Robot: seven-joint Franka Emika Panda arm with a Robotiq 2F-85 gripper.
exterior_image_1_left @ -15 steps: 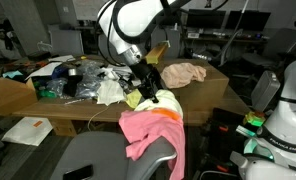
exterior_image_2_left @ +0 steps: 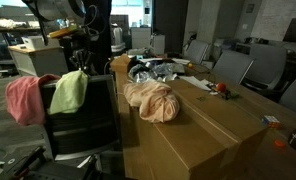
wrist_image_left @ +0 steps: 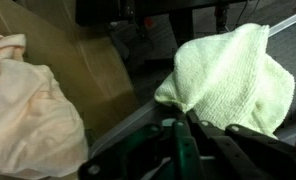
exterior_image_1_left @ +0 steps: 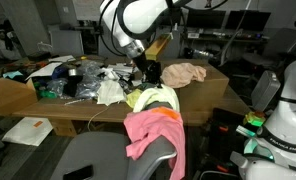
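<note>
My gripper (exterior_image_1_left: 151, 78) is shut on a pale yellow-green towel (exterior_image_1_left: 160, 98), which it holds up by a bunched part above the chair. In the second exterior view the towel (exterior_image_2_left: 68, 92) hangs below the gripper (exterior_image_2_left: 80, 68), beside a pink towel (exterior_image_2_left: 26, 98). The wrist view shows the pale towel (wrist_image_left: 233, 80) spreading out from the fingertips, which are partly hidden by the cloth. The pink towel (exterior_image_1_left: 150, 132) drapes over the back of a grey chair (exterior_image_1_left: 103, 156).
A peach towel (exterior_image_2_left: 153, 101) lies crumpled on the brown desk (exterior_image_2_left: 198, 135). Plastic bags and other clutter (exterior_image_1_left: 83, 82) cover the desk's far part. A red object (exterior_image_2_left: 222, 88) sits farther along the desk. A white robot arm (exterior_image_1_left: 285, 125) stands at the right.
My gripper has risen with the pale towel, drawing its held part upward from the chair back. The pink towel stays on the chair.
</note>
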